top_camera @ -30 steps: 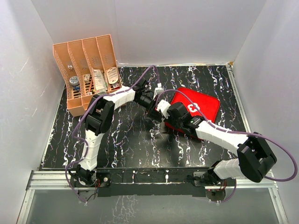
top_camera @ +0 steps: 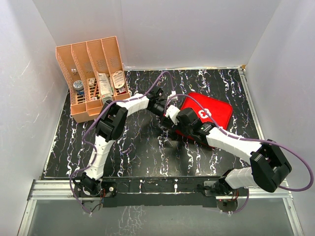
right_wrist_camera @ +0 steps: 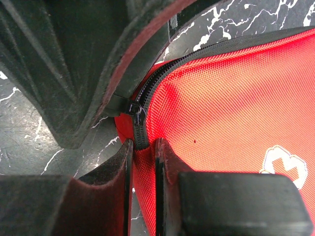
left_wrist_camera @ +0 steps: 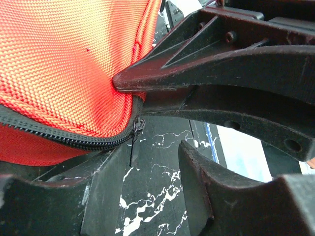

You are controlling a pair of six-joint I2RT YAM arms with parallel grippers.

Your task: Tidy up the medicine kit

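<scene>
The red medicine bag with a white cross lies at the right of the table. A black zipper runs round its edge. In the left wrist view, the zipper pull hangs down at the bag's corner. My left gripper is partly open around it, the pull nearer the left finger and a gap to the other. My right gripper pinches the bag's red edge just below the zipper slider. Both grippers crowd the bag's left corner, so the top view hides their fingertips.
An orange compartment rack at the back left holds jars, boxes and other small items. Dark marble tabletop is clear in front. The two arms nearly touch at the bag's corner.
My left gripper has shifted slightly right and toward the front, closer to the bag's corner. The right arm and the bag look almost unmoved.
</scene>
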